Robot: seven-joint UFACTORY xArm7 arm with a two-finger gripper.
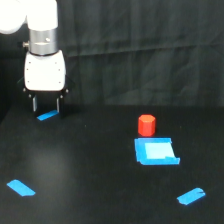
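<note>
At the back left, my gripper [46, 104] points down over the black table, its two thin dark fingers spread apart. Nothing shows between them. A small red block [147, 125], rounded or many-sided, stands right of the middle, well away from the gripper. In front of it lies a white square [159, 151] edged with blue tape. The red block is just behind this square's back left edge, and whether they touch is hard to tell.
Strips of blue tape mark the table: one by the gripper [47, 115], one at the front left [20, 187], another at the front right [191, 196]. A dark curtain [145, 50] hangs behind. The table's middle is bare.
</note>
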